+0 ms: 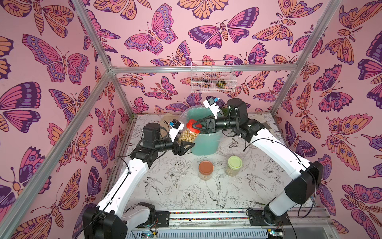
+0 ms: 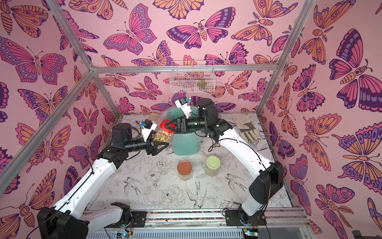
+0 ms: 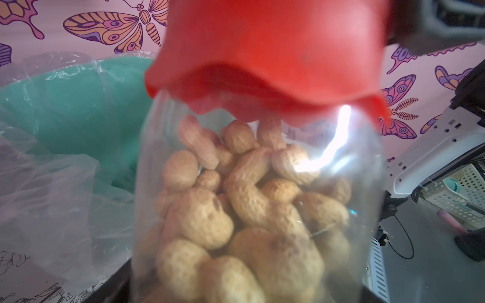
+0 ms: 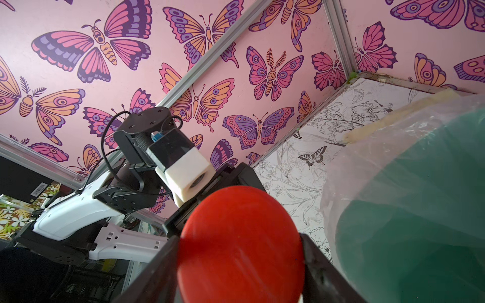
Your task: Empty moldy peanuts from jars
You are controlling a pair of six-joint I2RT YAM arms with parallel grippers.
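Observation:
A clear jar of peanuts (image 3: 242, 212) with a red lid (image 4: 240, 242) is held up at the near left of the teal bin (image 1: 205, 146), which has a clear liner. My right gripper (image 1: 195, 125) is shut on the red lid. My left gripper (image 2: 159, 147) is at the jar's lower part; whether its fingers touch the jar is hard to tell. A jar with an orange-brown lid (image 1: 205, 170) and a jar with a pale green lid (image 1: 234, 166) stand upright on the table in front of the bin.
The patterned table (image 1: 167, 187) is clear at the front and left. A white wire basket (image 2: 192, 79) hangs on the back wall. Flat beige and green items (image 2: 246, 129) lie at the back right. My right arm extends over the right side of the table.

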